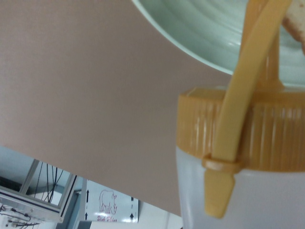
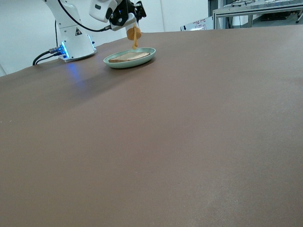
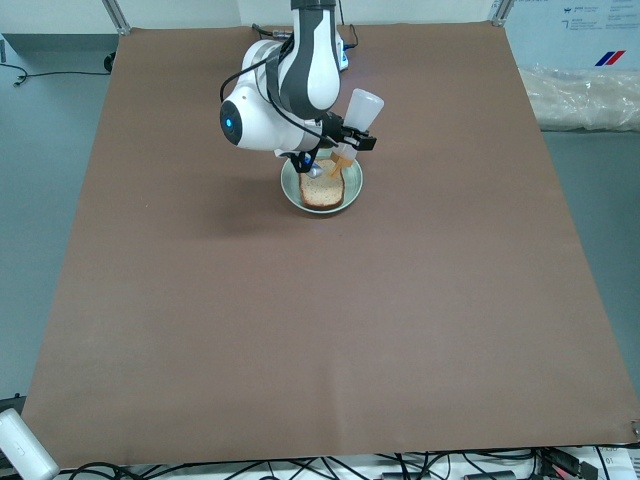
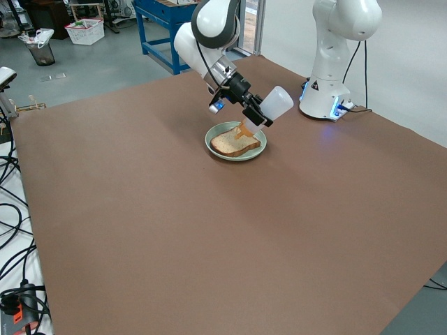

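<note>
My gripper [image 3: 335, 145] is shut on a translucent squeeze bottle [image 4: 276, 103] with an orange cap [image 1: 240, 129], tipped so its nozzle points down over a slice of bread [image 4: 234, 143]. The bread lies on a pale green plate [image 2: 151, 52]. In the wrist view the bottle, its capped nozzle strap and part of the plate's rim fill the right side; the gripper's fingers are out of sight there. Whether anything comes out of the nozzle, I cannot tell.
The brown table [image 3: 330, 320] is otherwise clear. The arm's white base [image 4: 325, 98] stands at the table's edge beside a white wall. Cables lie along the opposite edge.
</note>
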